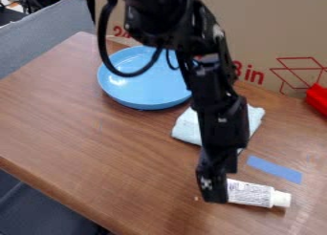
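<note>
My black gripper [215, 186] points down at the near right of the wooden table, its tip low at the left end of a white tube [255, 194], which it partly hides. The fingers are open by their look, though the fingers are seen mostly side-on. Behind the arm lie a folded pale cloth [186, 128] and a blue plate [128, 86] toward the back. A strip of blue tape [274, 168] lies just beyond the tube.
A cardboard box [274, 29] stands along the back, with a red object [316, 100] at the right edge. The left part of the table [64, 115] is clear. The table's front edge runs along the lower left.
</note>
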